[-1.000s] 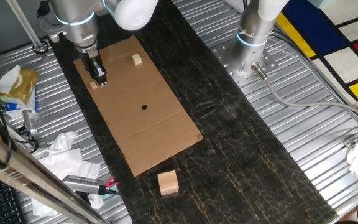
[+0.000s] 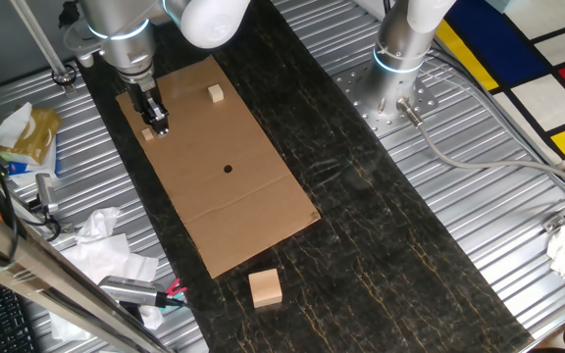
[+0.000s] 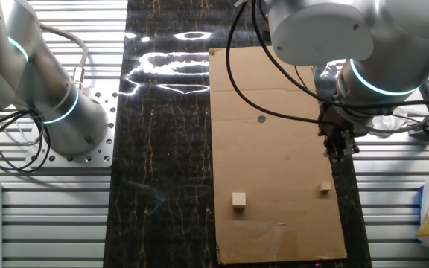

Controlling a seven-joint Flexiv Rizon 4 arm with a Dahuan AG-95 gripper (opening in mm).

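My gripper (image 2: 161, 129) points down over the left side of a brown cardboard sheet (image 2: 204, 176), in exterior view 1. Just beside its tip in that view is a small wooden block (image 2: 147, 134). Exterior view 2 has the gripper (image 3: 338, 155) at the sheet's right edge, with the small block (image 3: 325, 187) apart from it. Another pale wooden block (image 2: 215, 93) sits on the same sheet. Off the cardboard, a larger wooden block (image 2: 265, 287) rests on the dark surface. Whether the dark fingers are parted is too small to make out.
A small black disc or hole (image 2: 228, 169) marks the cardboard. Right of the sheet, the dark marbled surface (image 2: 361, 235) is clear up to the metal robot base (image 2: 392, 93). White tissues (image 2: 106, 260) and a grey tool (image 2: 133, 291) lie left of the surface. Cables (image 3: 274, 112) hang across exterior view 2.
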